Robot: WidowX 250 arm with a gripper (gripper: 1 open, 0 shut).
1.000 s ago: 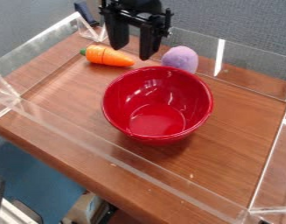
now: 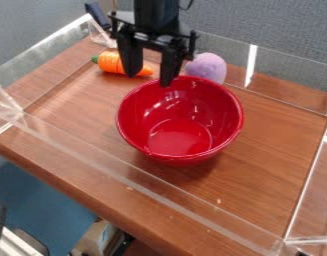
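My black gripper (image 2: 150, 62) hangs over the back of the wooden table, its two fingers spread apart with nothing seen between them, just behind the red bowl's rim. The red bowl (image 2: 179, 125) sits empty in the middle. An orange carrot (image 2: 115, 63) with a green top lies at the back left, partly behind the left finger. A purple round object (image 2: 206, 67) rests at the back right, right of the gripper.
Clear low walls edge the wooden table (image 2: 259, 160) on its sides. The right part and front left of the tabletop are otherwise free. Grey padded wall stands behind.
My gripper has come lower in the view, toward the bowl's back rim and the carrot. The bowl, carrot and purple object have not moved.
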